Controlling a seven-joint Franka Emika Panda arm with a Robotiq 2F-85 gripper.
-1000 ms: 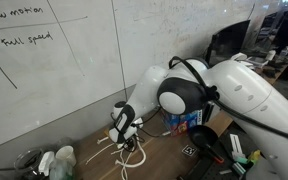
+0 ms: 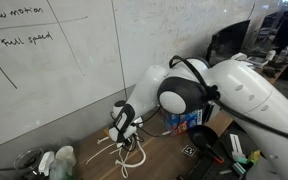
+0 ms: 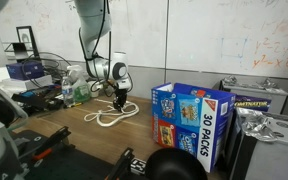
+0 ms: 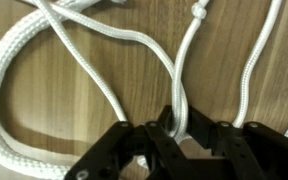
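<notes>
A white braided rope (image 4: 14, 60) lies in loose loops on the wooden table. In the wrist view, my gripper is low over it, with its dark fingers close together around a bend of the rope. Whether they press on that strand cannot be made out. At the top of the wrist view, a small knot (image 4: 199, 10) shows in one thinner cord. From the second exterior view, the gripper (image 3: 119, 104) points down at the table among the rope's coils (image 3: 106, 119).
A blue snack box (image 3: 189, 125) stands well away from the rope, beside a black pan (image 3: 177, 165). The whiteboard (image 2: 74, 60) rises behind the table. Dark round items and a pale cup (image 2: 64, 156) sit beyond the rope.
</notes>
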